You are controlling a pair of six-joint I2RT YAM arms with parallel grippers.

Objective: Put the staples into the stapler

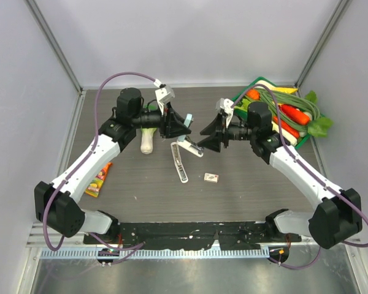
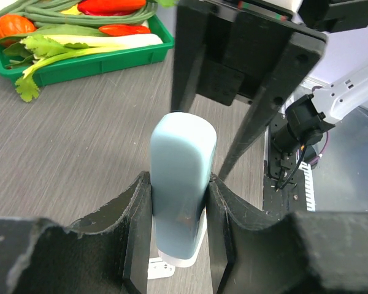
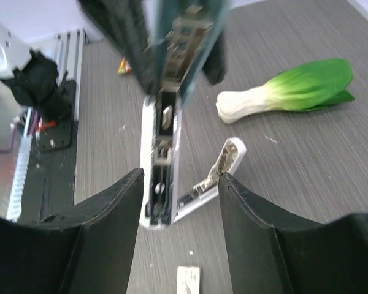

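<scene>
My left gripper is shut on a light-blue and white stapler, held in the air and opened, its metal inner channel facing the right wrist camera. My right gripper is open just to the right of it, its fingertips around the stapler's lower end in view, with no contact visible. A long strip piece, white with metal inside, lies on the table below, and a small white box lies to its right, probably staples, though too small to tell.
A green basket of vegetables stands at the back right. A bok choy lies behind the work area on the left, and an orange snack bag at the left edge. The front middle of the table is fairly clear.
</scene>
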